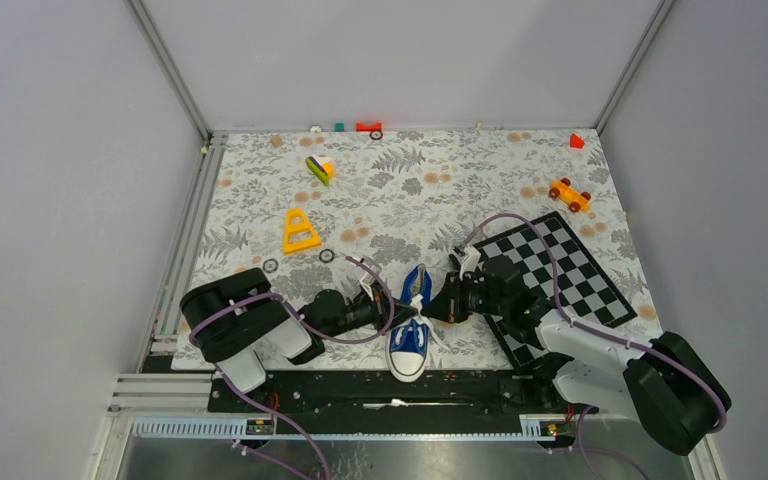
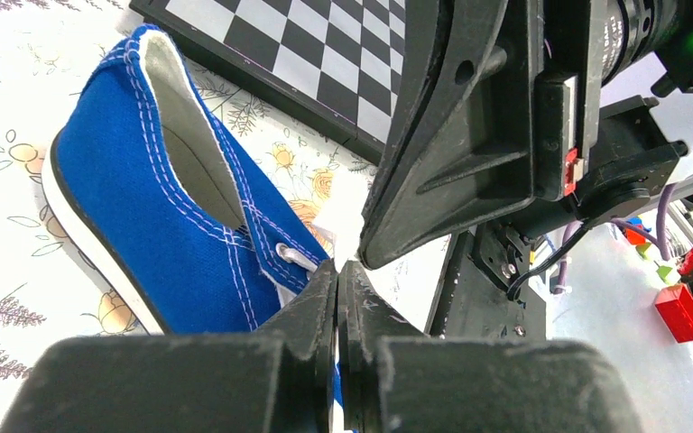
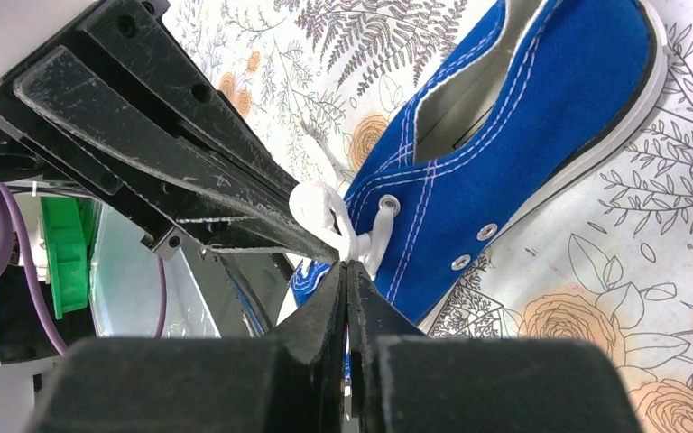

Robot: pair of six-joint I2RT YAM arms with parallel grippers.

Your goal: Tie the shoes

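Note:
A blue canvas shoe (image 1: 408, 345) with a white toe cap lies near the table's front edge, toe toward the front. My left gripper (image 1: 410, 311) and right gripper (image 1: 427, 311) almost meet over its laces. Both are shut. In the right wrist view, a white lace loop (image 3: 311, 206) lies against the left gripper's tips and runs down to the right gripper's tips (image 3: 349, 264). White lace (image 2: 345, 216) also shows by the left gripper's tips (image 2: 337, 265). Nothing can be made out between either pair of fingers. The lower laces are mostly hidden.
A black-and-white checkered board (image 1: 567, 262) lies right of the shoe, under the right arm. A yellow frame piece (image 1: 300, 231) and dark rings lie to the left. An orange toy car (image 1: 569, 195) stands far right. The table's middle and back are mostly free.

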